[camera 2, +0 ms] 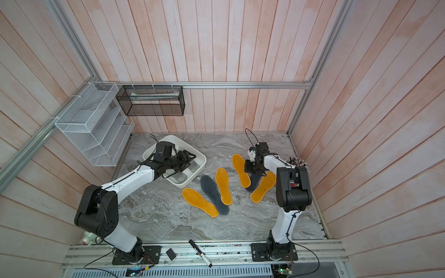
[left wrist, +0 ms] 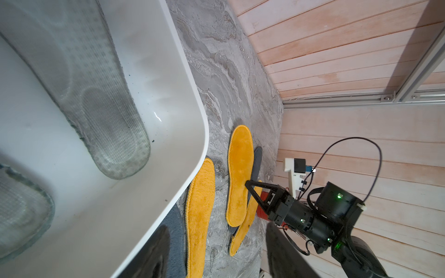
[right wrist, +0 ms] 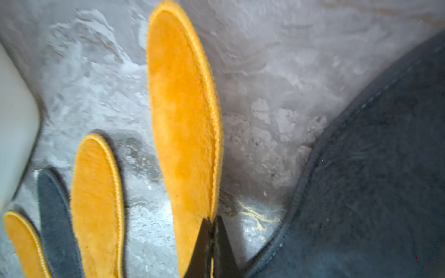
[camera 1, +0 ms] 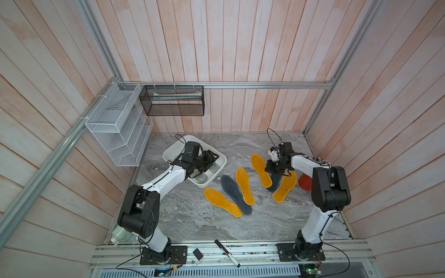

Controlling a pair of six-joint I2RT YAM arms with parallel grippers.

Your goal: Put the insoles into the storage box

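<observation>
A white storage box holds pale grey insoles. My left gripper is above it, fingers apart with nothing visible between. My right gripper is shut at the edge of a yellow insole; in the right wrist view that edge runs into its fingertips. Beside that insole lie a dark grey insole and another yellow one. Between box and right gripper lie a yellow insole, a dark grey insole and another yellow insole.
White wire racks stand at the left wall and a black wire basket hangs at the back. A red object sits behind the right arm. The counter's back middle and front are clear.
</observation>
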